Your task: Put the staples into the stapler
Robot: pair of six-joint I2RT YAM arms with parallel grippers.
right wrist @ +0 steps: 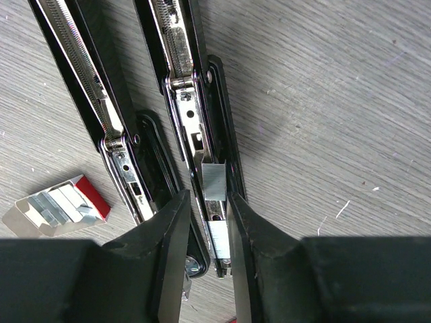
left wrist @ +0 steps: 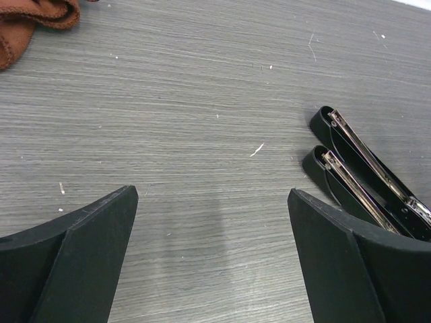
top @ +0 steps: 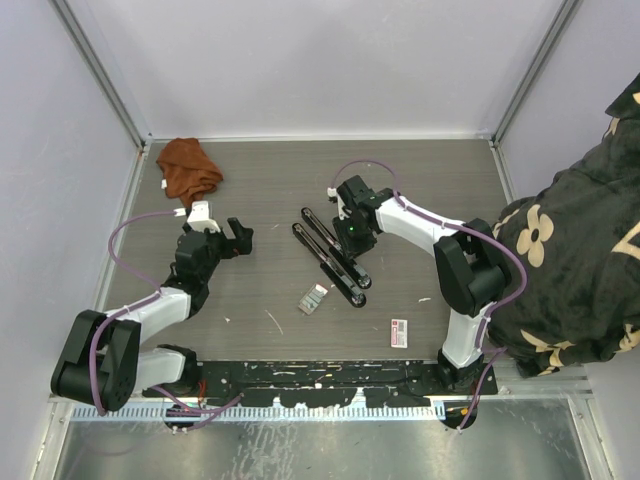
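Two black staplers lie opened out, side by side, mid-table: a near one and a far one, shown in the right wrist view as a left stapler and a right stapler. Over the right one is my right gripper, fingers parted around its metal channel. A grey staple strip shows at the channel between the fingertips, close to the right finger; firm contact cannot be made out. A paler strip-like patch lies lower in the channel. My left gripper is open and empty, left of the staplers.
An opened staple box with strips showing lies in front of the staplers. A second small box is at front right. A brown cloth lies at back left; a dark flowered cloth covers the right side.
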